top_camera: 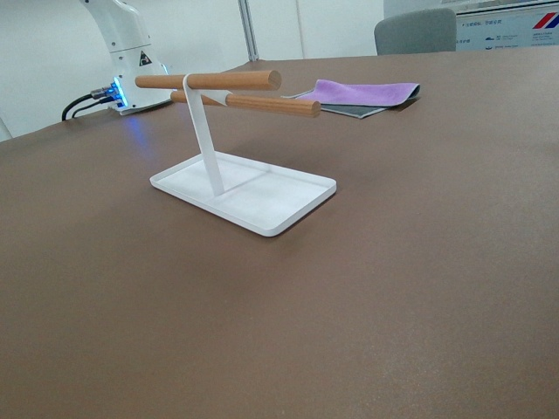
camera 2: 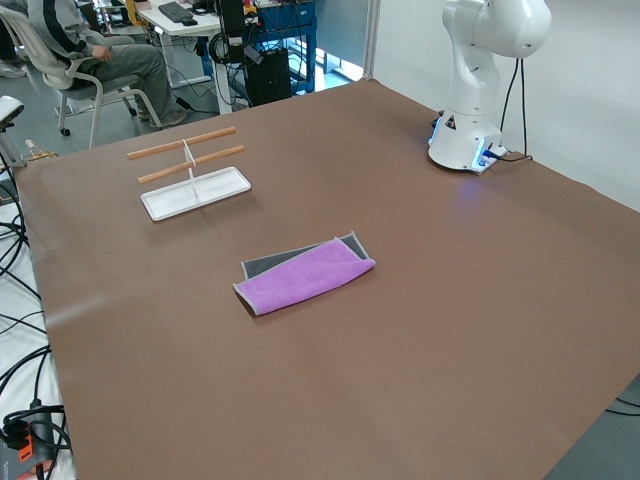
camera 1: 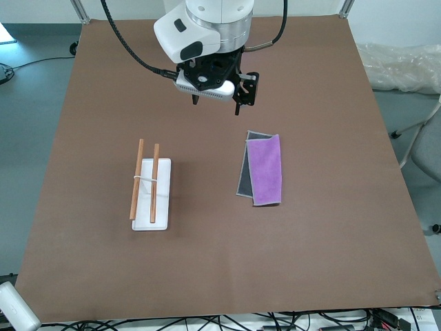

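In the left camera view my gripper (camera 1: 216, 105) hangs over the back of the brown table, above and behind a folded cloth, purple on one side and grey on the other; its two black fingers stand apart. A purple cloth (camera 1: 264, 172) with a dark grey reverse lies folded over itself at right of centre. Left of it stands a white rack with a tray (camera 1: 162, 194) and two wooden bars (camera 1: 136, 179). The same rack (top_camera: 262, 196) and cloth (top_camera: 367, 92) show in the top camera view, and in the right view (camera 2: 300, 275). The gripper is outside the top and right views.
The brown table (camera 1: 289, 255) is otherwise clear. A white cylinder (camera 1: 17, 308) and cables line the near edge. Chairs stand beside the table, and a seated person is behind it in the right view.
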